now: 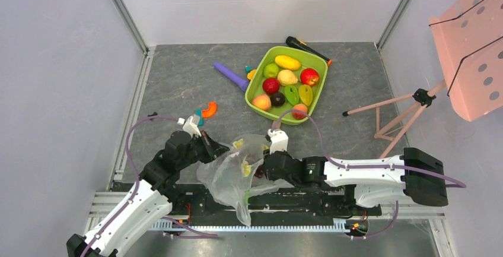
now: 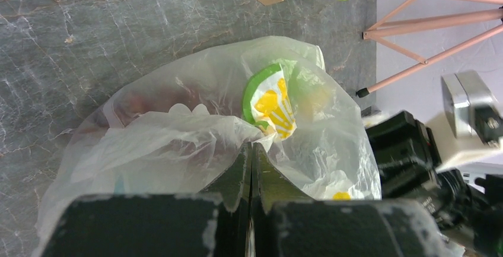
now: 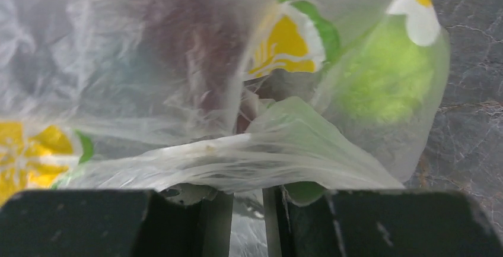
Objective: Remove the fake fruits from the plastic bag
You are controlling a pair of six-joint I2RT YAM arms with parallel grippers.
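The translucent plastic bag (image 1: 222, 177), printed with yellow and green, lies crumpled at the table's front. My left gripper is shut with its tips against a pinched fold of the bag (image 2: 166, 144). From the right, my right gripper (image 1: 261, 171) reaches to the bag's other side. In the right wrist view its fingers (image 3: 216, 224) stand slightly apart, with crumpled film between them and a bag edge across their tips. Through the plastic show a blurred light-green shape (image 3: 388, 73) and a dark reddish one (image 3: 201, 43); which fruits they are is unclear.
A green basket (image 1: 255, 106) holding several fake fruits stands at the back. Around it lie a purple stick (image 1: 230, 75), a black flashlight (image 1: 305, 47) and an orange curved piece (image 1: 209, 110). A pink tripod stand (image 1: 391, 123) is at right. The table's left side is largely clear.
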